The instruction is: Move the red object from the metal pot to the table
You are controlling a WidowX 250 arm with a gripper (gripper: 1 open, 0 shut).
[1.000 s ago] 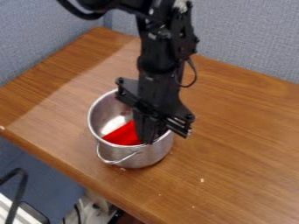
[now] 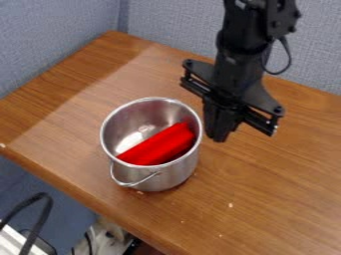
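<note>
The red object (image 2: 159, 146) lies inside the metal pot (image 2: 151, 180), slanting up from the lower left toward the right wall. The pot stands upright on the wooden table near its front left edge. My black gripper (image 2: 221, 132) is above the table, just right of the pot's upper right rim and apart from the red object. I see nothing red in it. Its fingers point down and are dark against the arm, so how far apart they stand is unclear.
Bare table (image 2: 260, 184) stretches to the right and front of the pot, and more clear wood lies behind it. Grey partition walls (image 2: 186, 20) rise along the back. Cables (image 2: 27, 211) hang beyond the table's left front edge.
The gripper was down at the pot's mouth over the red object. It has risen and moved right, out past the rim. The red object remains in the pot, now more fully visible.
</note>
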